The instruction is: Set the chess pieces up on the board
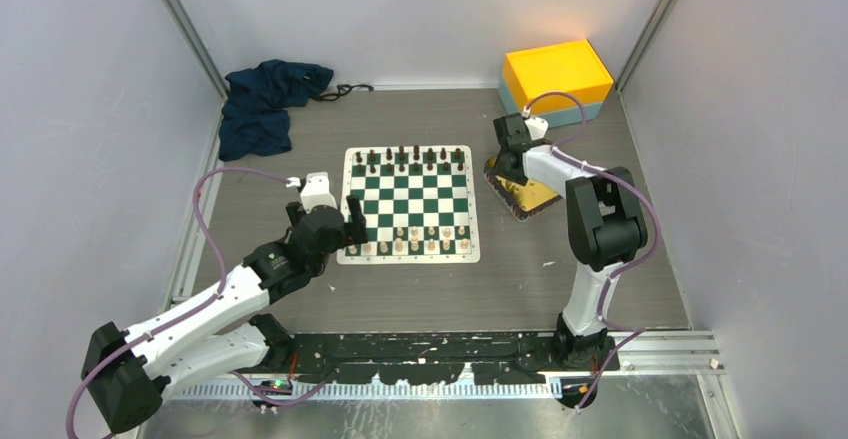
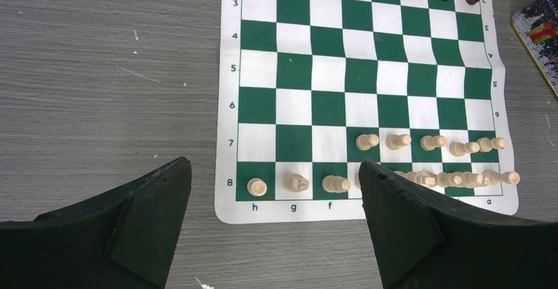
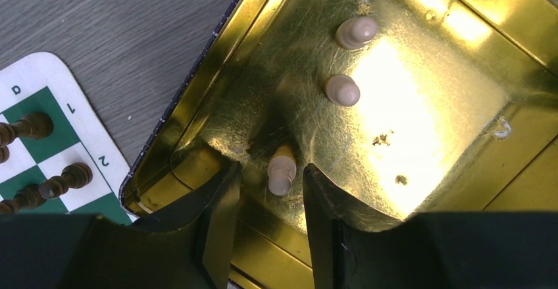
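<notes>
Three light pawns stand in the golden tray. The nearest pawn (image 3: pixel 281 172) is between the fingertips of my right gripper, which is open with a gap on each side of it. Farther in are a middle pawn (image 3: pixel 343 90) and a far pawn (image 3: pixel 356 32). My left gripper hangs open and empty by the near left corner of the chessboard (image 2: pixel 228 144). Light pieces fill row 8, with a rook (image 2: pixel 256 187) on h and a knight (image 2: pixel 297 183) on g. Row 7 holds several pawns (image 2: pixel 367 141); its f, g and h squares are bare. Dark pieces (image 1: pixel 416 154) line the far side.
The golden tray (image 3: pixel 214 58) has raised walls close around my right gripper. Behind it stands a yellow-topped box (image 1: pixel 560 71). A dark blue cloth (image 1: pixel 265 109) lies at the back left. Bare table (image 1: pixel 420 299) lies in front of the board.
</notes>
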